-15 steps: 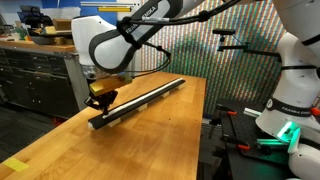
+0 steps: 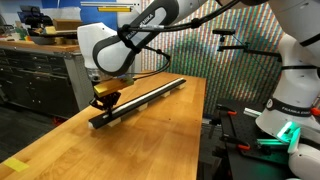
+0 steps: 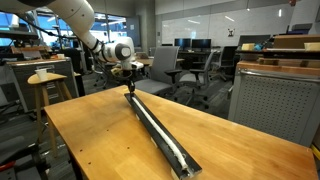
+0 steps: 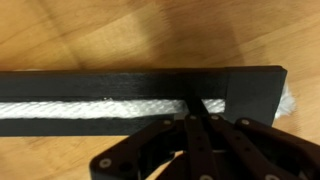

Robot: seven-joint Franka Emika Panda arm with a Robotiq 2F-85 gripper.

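Note:
A long black channel [image 2: 150,98] lies on the wooden table, with a white rope-like strip [image 4: 90,109] running along its groove. At the channel's near end in exterior view 1, my gripper [image 2: 108,112] points down at it. From the wrist camera, the dark fingers [image 4: 192,103] come together over the white strip, close to the channel's end. The gripper is shut; whether it pinches any of the strip cannot be made out. A frayed white end [image 4: 287,103] pokes out past the channel.
Bare wooden table [image 3: 95,125] surrounds the channel on both sides. A wooden stool [image 3: 47,88] stands beyond the table's left edge in exterior view 2. Office chairs [image 3: 205,82] and a grey cabinet [image 3: 262,100] are behind the table.
My gripper has lowered slightly toward the channel's near end over the last second. The channel appears to lie in the same place.

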